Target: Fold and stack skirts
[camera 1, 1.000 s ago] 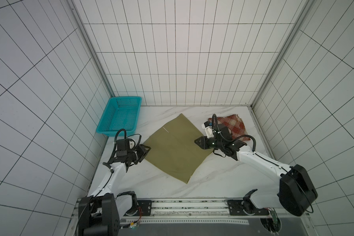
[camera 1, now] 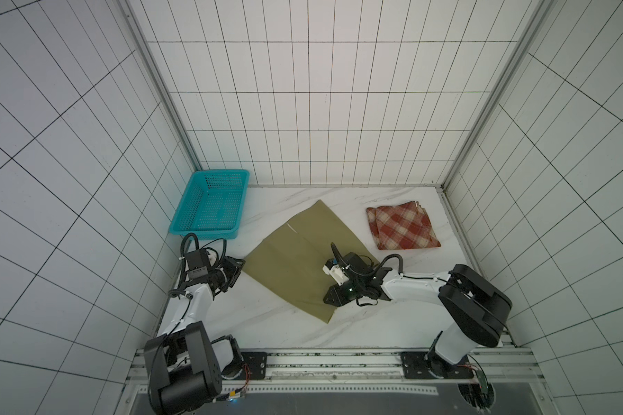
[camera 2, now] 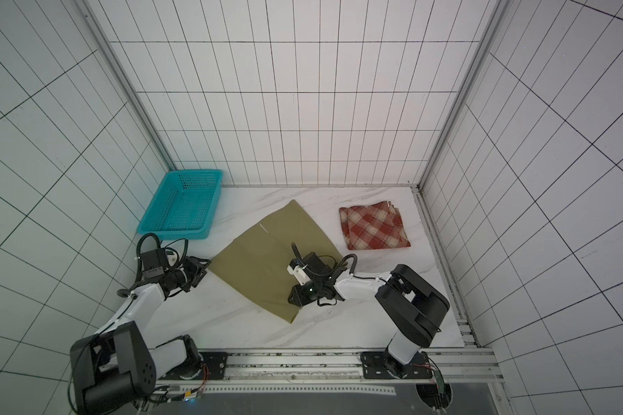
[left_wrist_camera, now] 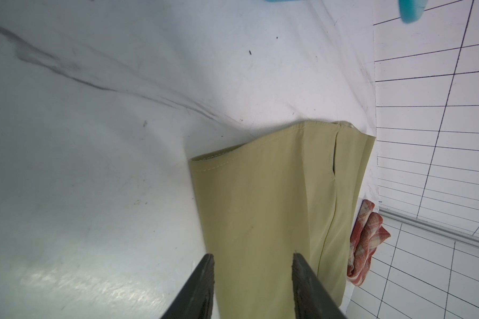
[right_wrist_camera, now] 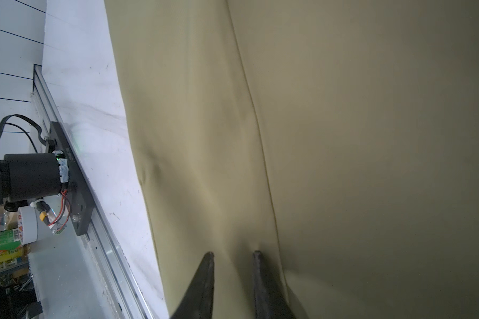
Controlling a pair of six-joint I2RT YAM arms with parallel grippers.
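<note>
An olive skirt [camera 1: 290, 256] lies spread flat as a tilted square mid-table, a seam and small folds along one side. My left gripper [camera 1: 236, 266] hangs by the skirt's left corner; in the left wrist view its fingertips [left_wrist_camera: 205, 265] stand apart above the fabric, with nothing between them. My right gripper [camera 2: 296, 298] is down at the skirt's front right edge, its fingers [right_wrist_camera: 260, 276] partly apart over the cloth beside a seam; whether any fabric is pinched between them is not visible. A red plaid skirt [camera 1: 404, 227] lies folded at the back right.
A teal basket [camera 2: 180, 204], empty, stands at the back left beside the wall. Bare marble table [camera 1: 408, 318] shows in front of the red skirt and along the front edge. Tiled walls bound the table at the back and both sides.
My right gripper has moved toward the front and left, down onto the olive skirt's front right edge. My left gripper has shifted a little to the left. The skirt looks unchanged.
</note>
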